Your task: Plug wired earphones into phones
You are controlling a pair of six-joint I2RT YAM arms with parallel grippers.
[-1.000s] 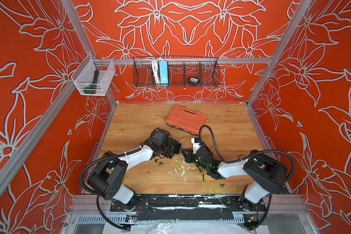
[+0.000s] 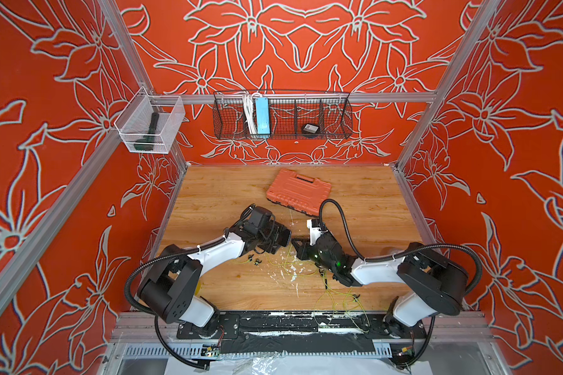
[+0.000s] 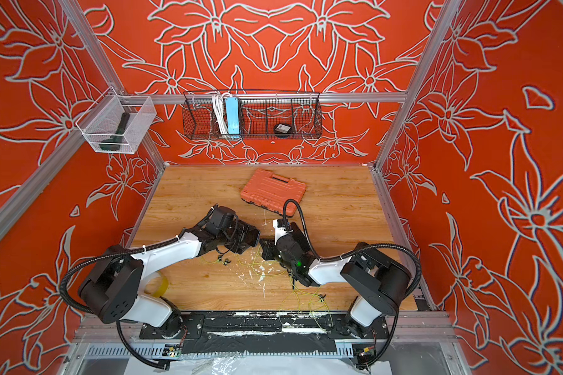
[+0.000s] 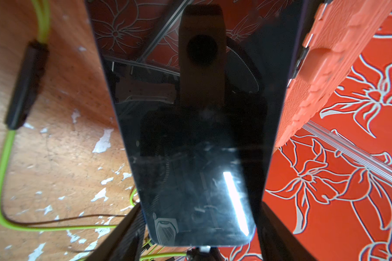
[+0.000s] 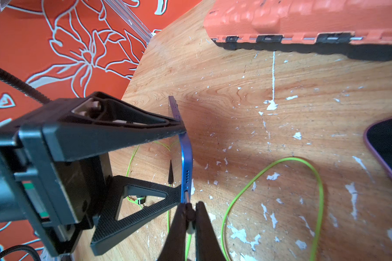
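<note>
My left gripper point(image 2: 280, 237) is shut on a phone point(image 4: 200, 152), held on its side with its glossy face filling the left wrist view. The right wrist view shows the phone's blue edge point(image 5: 186, 152) between the left gripper's fingers. My right gripper is shut on an earphone plug at the port end of that edge; whether it is fully inserted I cannot tell. Yellow-green earphone cable point(image 5: 315, 182) lies looped on the wood. A second phone point(image 5: 387, 139) lies flat at the right of the right wrist view.
An orange case point(image 2: 298, 190) lies behind the grippers. A black wire basket point(image 2: 281, 118) and a clear bin point(image 2: 150, 125) hang on the walls. Loose cables lie at the front right; the table's back corners are clear.
The right arm's rear joint has shifted slightly rightward. The left arm and both grippers look nearly unchanged.
</note>
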